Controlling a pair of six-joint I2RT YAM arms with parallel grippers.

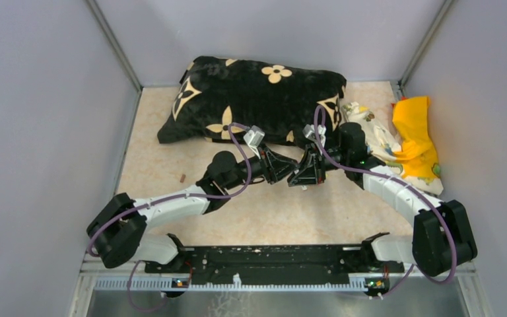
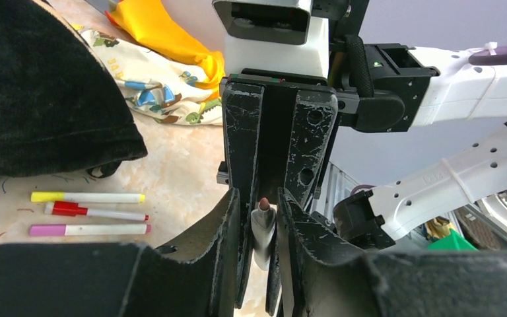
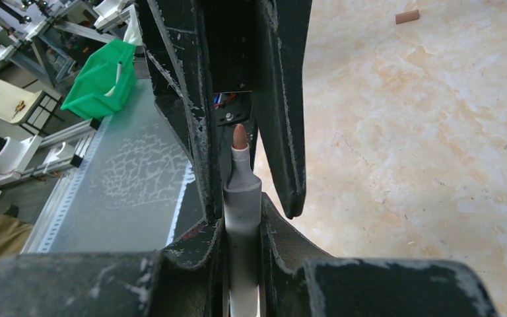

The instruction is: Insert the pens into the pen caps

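Observation:
A white pen [image 3: 243, 264] with a bare brown tip stands between the fingers of my right gripper, which is shut on its barrel. My left gripper is part open, its fingers on either side of the pen near its nib, with a gap showing beside it. In the left wrist view the pen's nib [image 2: 263, 204] points toward that camera. A loose brown cap [image 1: 183, 177] lies on the table at the left. Capped yellow [image 2: 102, 197], red [image 2: 115, 215] and pink [image 2: 102, 230] pens lie side by side on the table.
A black flowered cushion [image 1: 257, 99] fills the back of the table. Patterned cloth [image 1: 370, 129] and a yellow cloth [image 1: 414, 135] lie at the right. Table space in front of the arms is clear.

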